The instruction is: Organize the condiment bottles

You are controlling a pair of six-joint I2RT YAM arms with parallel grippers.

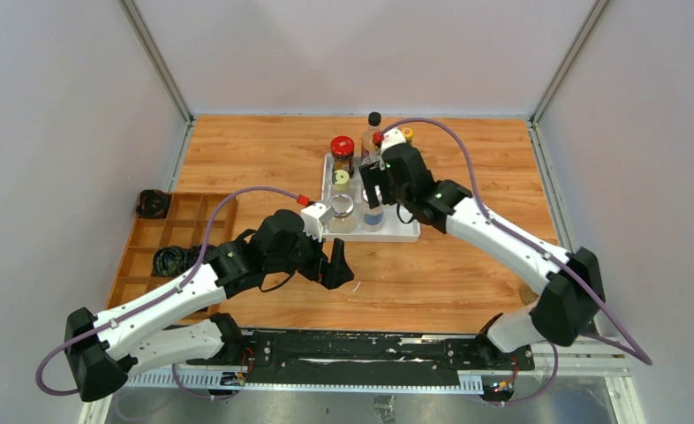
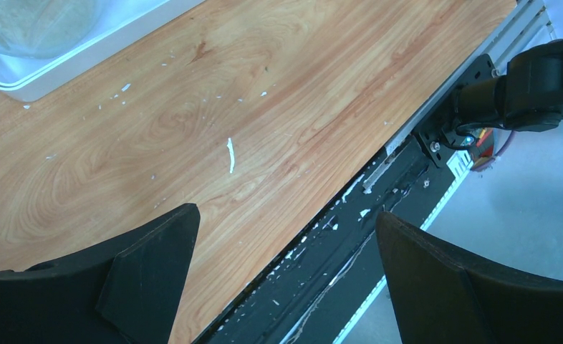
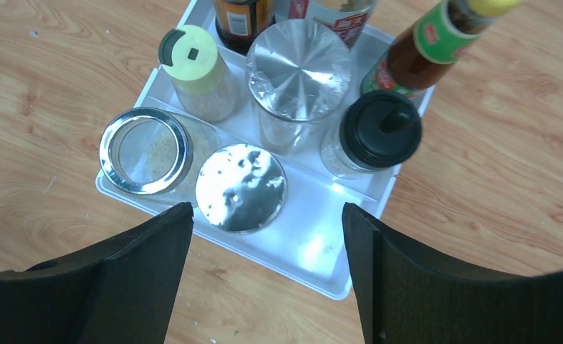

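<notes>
A white tray (image 3: 301, 258) holds the condiment containers; its front right corner is bare in the right wrist view. Along its front stand a glass jar (image 3: 146, 150) with a metal rim and a silver-lidded jar (image 3: 241, 188). Behind them are a pale-yellow-capped shaker (image 3: 194, 57), a tall silver-lidded jar (image 3: 300, 70) and a black-lidded jar (image 3: 380, 132). A yellow-capped sauce bottle (image 3: 423, 50) stands at the back right. Above the tray, my right gripper is open and empty. My left gripper hangs open over the table's front, nothing between its fingers.
Toward the back rise a red-lidded jar (image 1: 343, 147) and a black-capped bottle (image 1: 374, 120). A wooden compartment box (image 1: 184, 216) with coiled cables lies at the left. Bare table (image 1: 467, 291) stretches in front of the tray and to its right.
</notes>
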